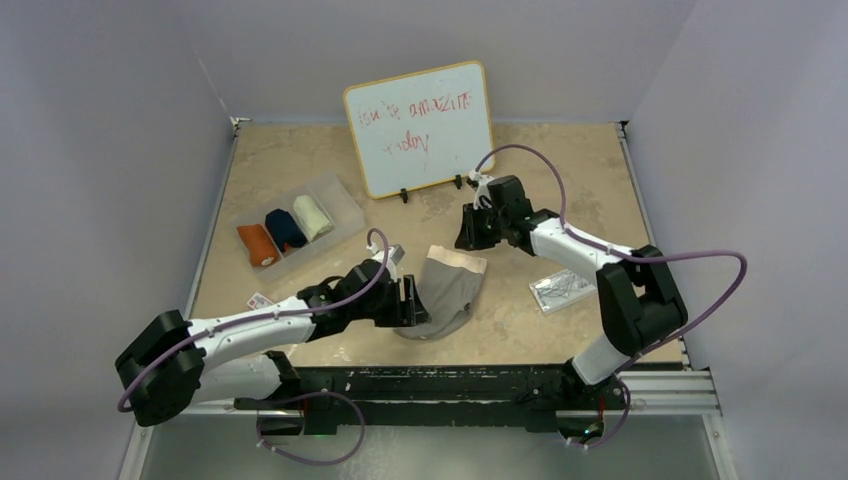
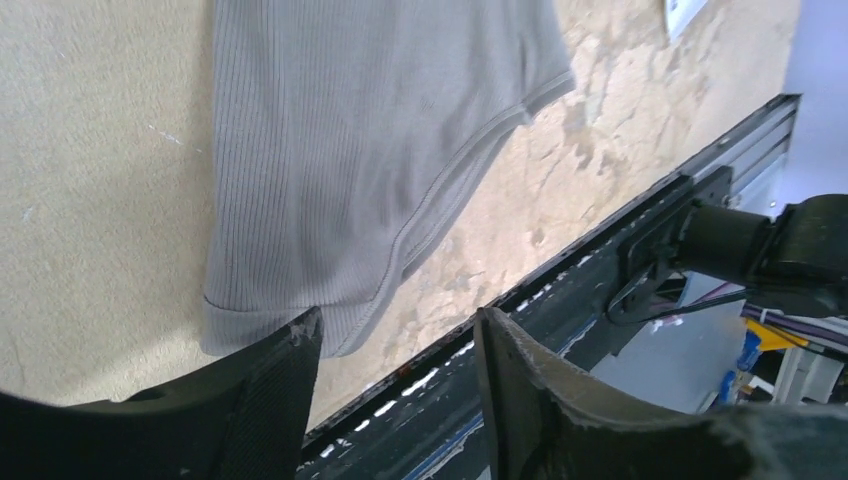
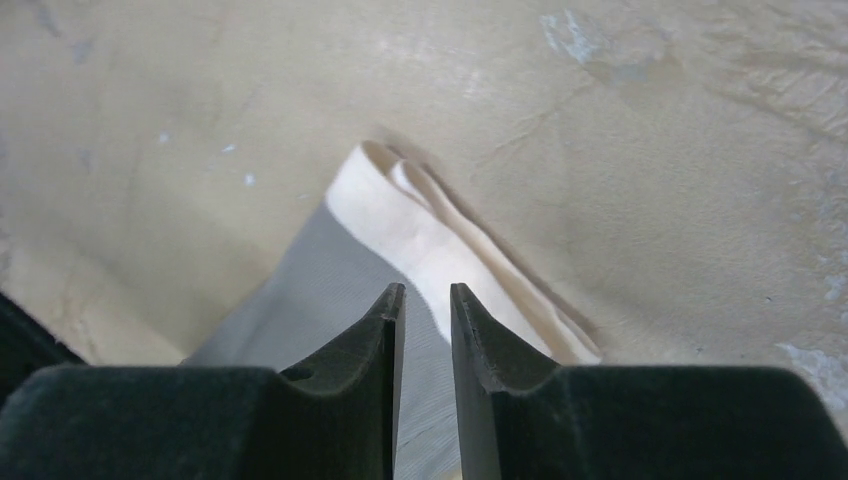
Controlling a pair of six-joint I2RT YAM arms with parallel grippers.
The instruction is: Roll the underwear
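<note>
Grey underwear (image 1: 448, 295) with a pale waistband (image 1: 457, 258) lies folded flat on the table's front middle. In the left wrist view its grey fabric (image 2: 330, 150) fills the upper middle; my left gripper hangs over its near edge with fingers apart, holding nothing. In the right wrist view the waistband (image 3: 410, 220) lies below my right gripper, whose fingers are nearly together; grey fabric shows in the gap between them. In the top view that gripper is just beyond the waistband.
A clear bin (image 1: 346, 212) with orange, navy and cream rolls sits at the left. A whiteboard (image 1: 420, 130) stands at the back. A flat clear case (image 1: 560, 292) lies right of the underwear. The table's front edge is close to my left gripper.
</note>
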